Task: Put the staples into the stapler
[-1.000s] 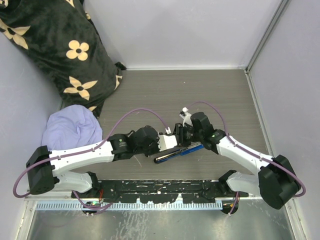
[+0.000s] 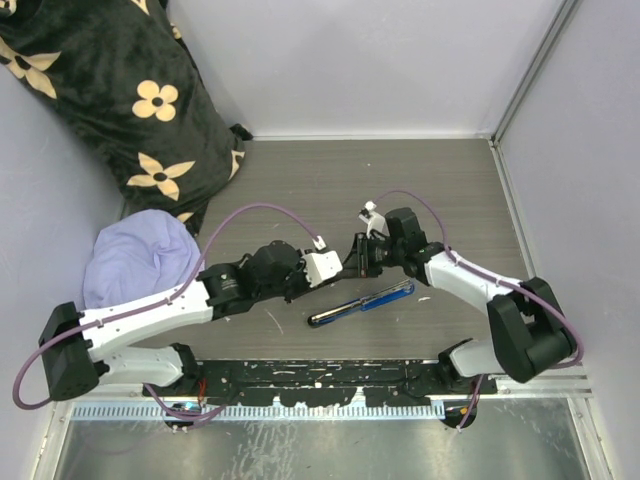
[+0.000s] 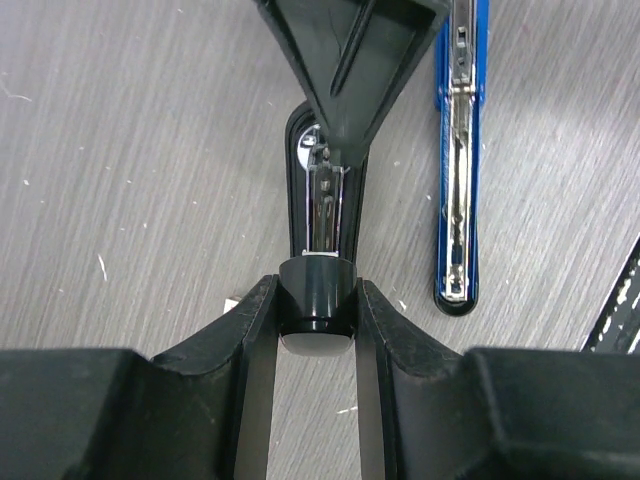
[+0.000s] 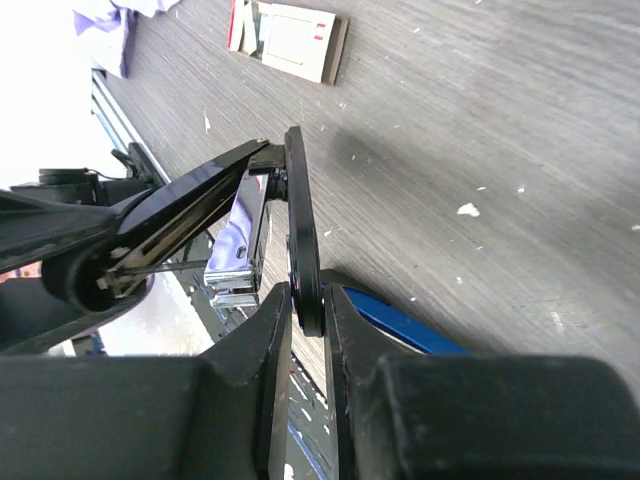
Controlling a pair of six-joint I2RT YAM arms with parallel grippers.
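Over the table, a black stapler (image 3: 350,215) with a silver metal magazine hangs between both grippers. My left gripper is shut on its dark, rounded end. Pinched in my right gripper is the stapler's narrow black base (image 4: 304,225), seen edge-on in the right wrist view. The metal magazine (image 4: 240,240) stands apart from that base, so the stapler is partly unfolded. Whether staples lie inside the magazine, I cannot tell. In the top view the left gripper (image 2: 336,263) and right gripper (image 2: 360,262) nearly meet and hide most of the stapler.
A long blue tool (image 2: 398,293) with a metal channel lies on the table below the grippers. A small white box (image 4: 297,42) rests on the tabletop in the right wrist view. At the left lies a lilac cloth (image 2: 145,258). The table's far half is clear.
Both grippers have shifted toward the back of the table, the left one also slightly leftward. More of the blue tool beneath them is uncovered.
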